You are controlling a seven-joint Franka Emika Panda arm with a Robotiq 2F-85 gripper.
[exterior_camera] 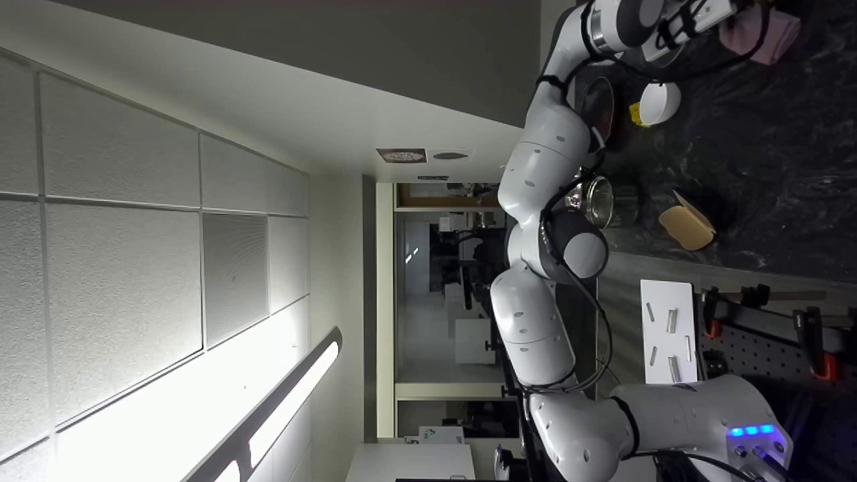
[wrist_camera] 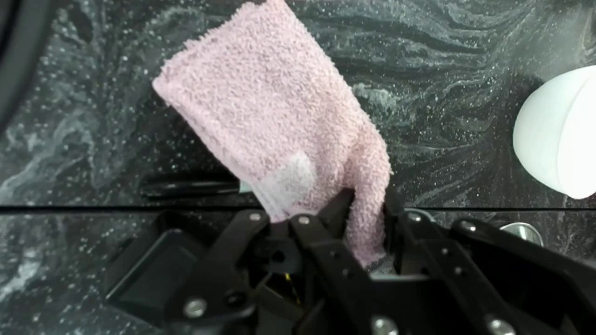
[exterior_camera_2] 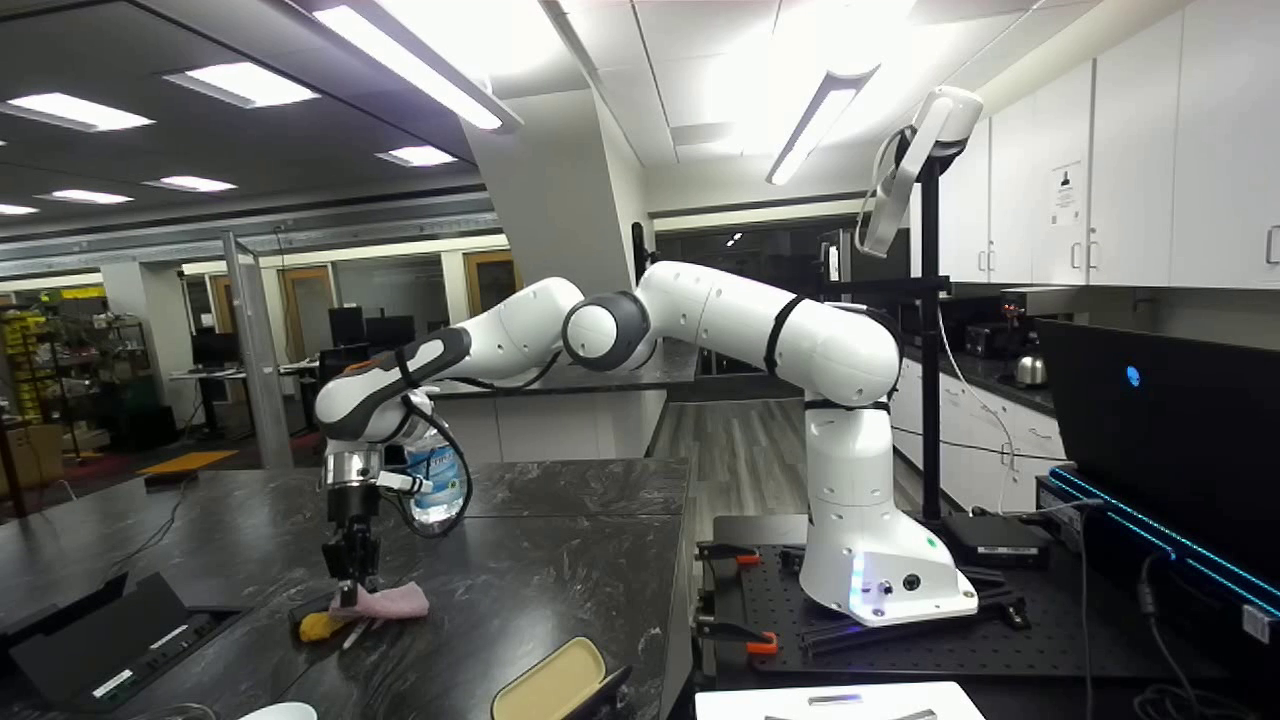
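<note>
A folded pink towel (wrist_camera: 274, 100) with a white tag fills the upper middle of the wrist view. My gripper is shut on its narrow, bunched end, with a finger on either side of the cloth. In exterior view 2 the gripper (exterior_camera_2: 350, 594) points down over the table, and the towel (exterior_camera_2: 396, 602) extends to the right from the fingertips. Exterior view 1 shows the towel (exterior_camera: 772, 36) at the upper right, while the fingertips are outside that picture. Whether the towel's free part touches the tabletop is hard to tell.
A black marker (wrist_camera: 190, 185) lies partly under the towel in view. Close by are a black container (wrist_camera: 162, 268) and a yellow item (exterior_camera_2: 317, 626). A white bowl (exterior_camera: 659, 104), an open tan case (exterior_camera: 689, 223) and a shiny metal pot (exterior_camera: 600, 201) stand on the dark table.
</note>
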